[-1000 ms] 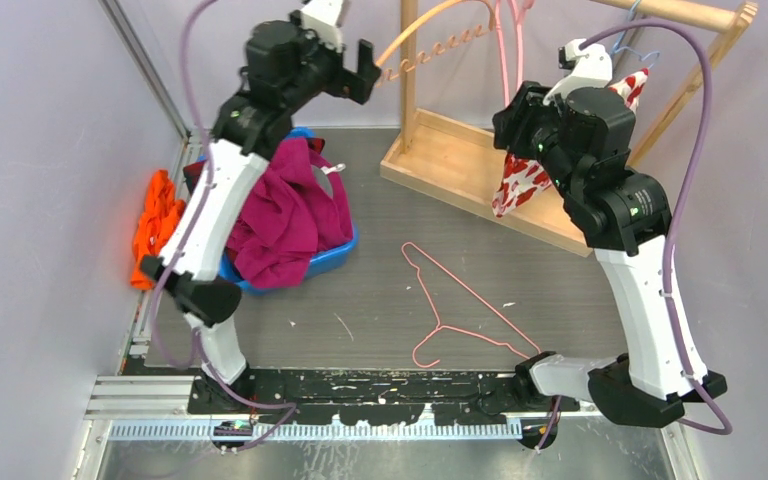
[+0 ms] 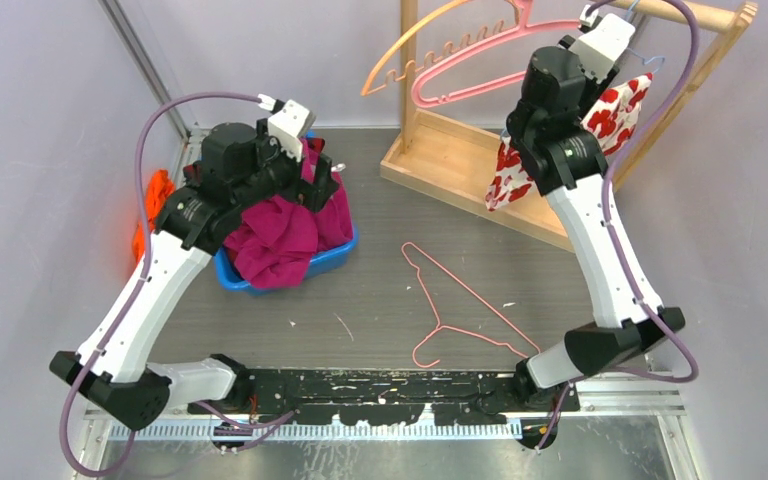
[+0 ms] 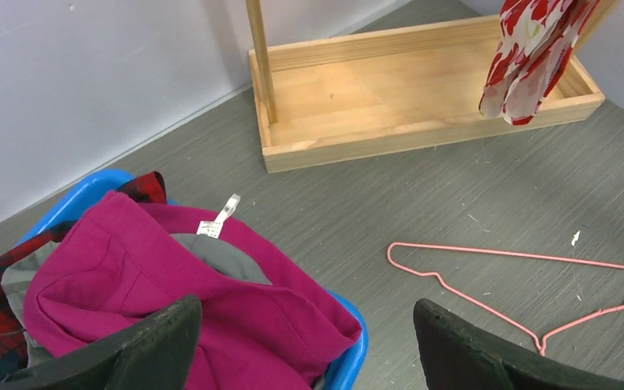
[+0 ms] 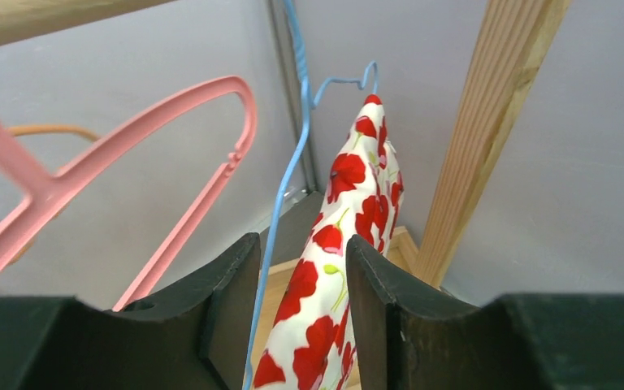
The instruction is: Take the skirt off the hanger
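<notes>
The white skirt with red flowers (image 4: pixel 317 325) hangs on a light blue hanger (image 4: pixel 279 191) at the right end of the wooden rack; in the top view the right arm partly covers the skirt (image 2: pixel 508 180). My right gripper is open at the skirt, with the hanger's blue wire and the cloth showing in the gap between its fingers. Whether the fingers touch the cloth cannot be told. Over the blue basket (image 2: pixel 332 262) stands my left gripper, open and empty, above a magenta garment (image 3: pixel 171 276).
A pink hanger (image 2: pixel 500 38) and an orange-yellow one (image 2: pixel 385 62) hang left of the skirt, close to the right gripper. A thin pink hanger (image 2: pixel 438 325) lies on the grey floor. Orange cloth (image 2: pixel 155 205) lies left of the basket. The middle floor is mostly clear.
My left arm has moved left and down, away from the rack and over the basket. The right gripper has turned and shifted up toward the rail. The hanging pink hanger has swung round to face sideways.
</notes>
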